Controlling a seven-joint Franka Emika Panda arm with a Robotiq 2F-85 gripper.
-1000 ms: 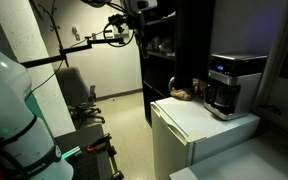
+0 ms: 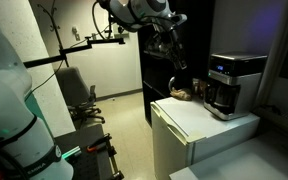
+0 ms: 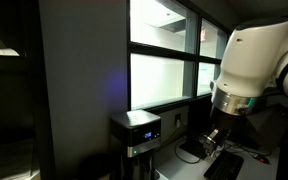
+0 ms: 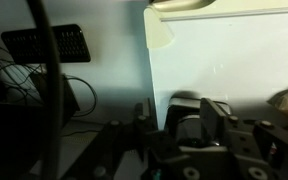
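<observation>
My gripper [image 2: 179,62] hangs in the air above the white cabinet top [image 2: 192,118], left of the coffee maker [image 2: 230,85]. In the wrist view the two dark fingers of the gripper stand apart at the bottom. A dark, silver-edged object [image 4: 190,106] shows beyond the gap between them; what it is cannot be made out. I see no object held. The coffee maker [image 3: 136,133] also appears in exterior view 2, with the arm's white link [image 3: 246,70] to its right.
Small brownish items [image 2: 184,94] sit at the cabinet's back edge. A black keyboard [image 4: 48,45] and loose cables lie on the grey surface in the wrist view. Much of the white cabinet top is bare. An office chair [image 2: 84,108] stands on the floor beyond.
The arm and gripper have swung right and somewhat lower, from left of the cabinet to above it. The coffee maker and cabinet have stayed in place.
</observation>
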